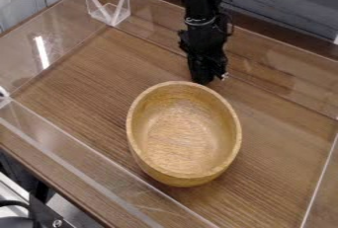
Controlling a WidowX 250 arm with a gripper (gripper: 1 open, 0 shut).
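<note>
The black robot arm reaches down from the top centre to the wooden surface, with its gripper (208, 72) low over the wood behind a large tan oval bowl (183, 143). The gripper is dark and small in view; nothing shows between its fingers, and it looks shut.
A clear, V-shaped plastic piece (109, 5) stands at the back left. The wooden surface (73, 84) is clear left and right of the bowl. A raised edge runs along the back right, and a white object is cut off at the left edge.
</note>
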